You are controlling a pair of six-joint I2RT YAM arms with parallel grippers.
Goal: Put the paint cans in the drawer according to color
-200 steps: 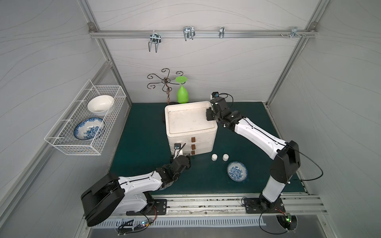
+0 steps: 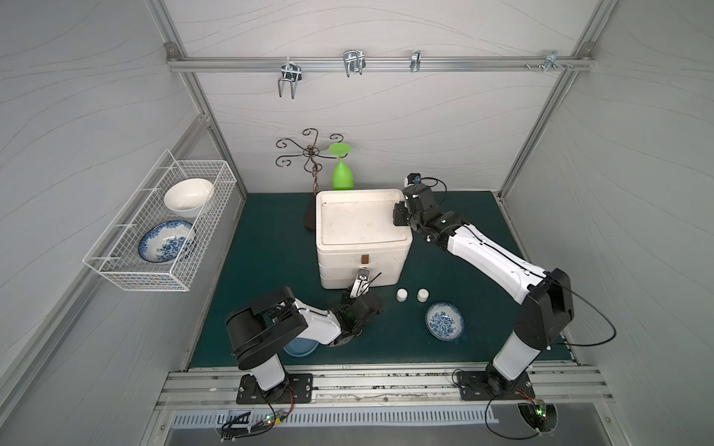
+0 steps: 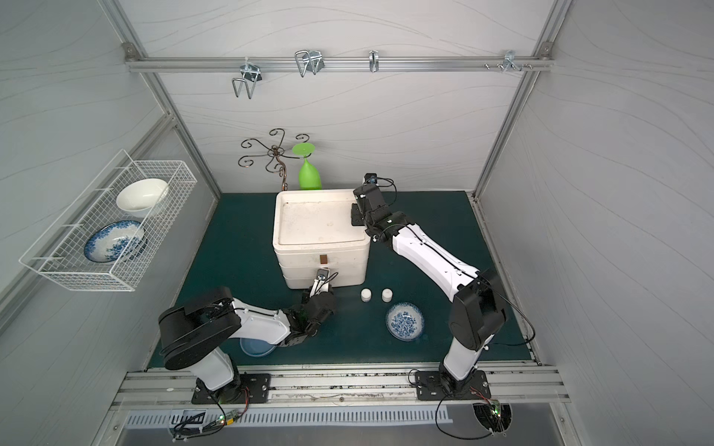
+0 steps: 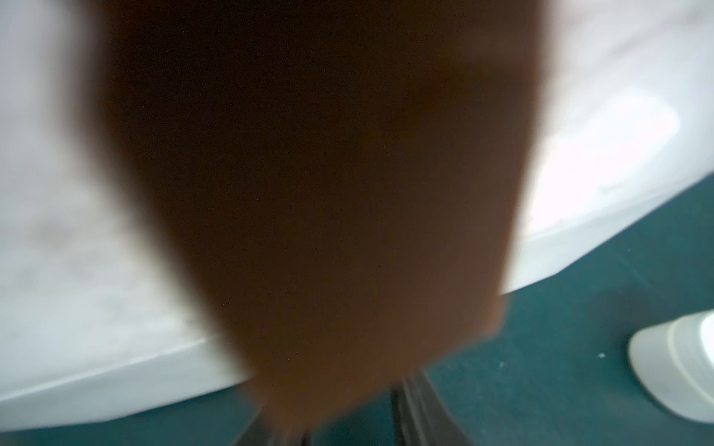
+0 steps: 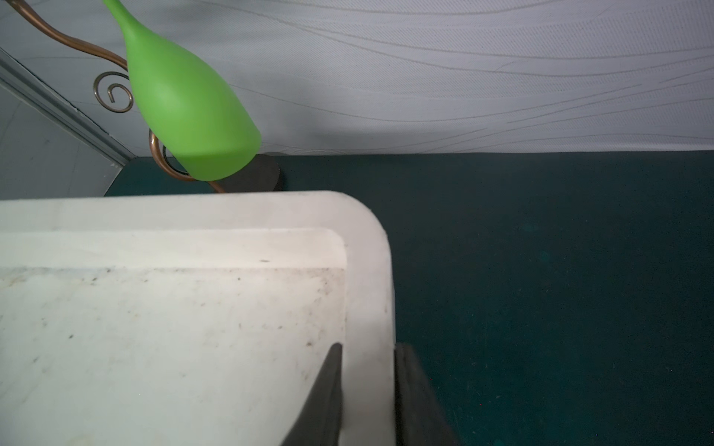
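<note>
Two small white paint cans (image 2: 401, 295) stand on the table in front of the white drawer unit (image 2: 360, 215); one can (image 4: 673, 368) shows in the left wrist view, its colour marking not visible. My left gripper is low at the unit's front, with a gap between its fingers. A brown drawer tab (image 4: 334, 223), blurred and very near, fills much of that view; one tab (image 2: 364, 259) shows above the gripper, the lower ones being hidden. My right gripper is shut on the top right rim (image 5: 369, 312) of the unit.
Behind the unit stand a green vase (image 2: 343, 177) and a curled metal stand (image 2: 310, 152). A blue-patterned bowl (image 2: 444, 322) sits right of the cans. Beneath the left arm is a blue dish (image 2: 301, 347). The table's right side is mostly clear.
The left gripper has moved right, across the front of the drawer tabs. The drawer unit has shifted slightly right and turned a little, the right gripper moving with its rim. Both cans stayed put.
</note>
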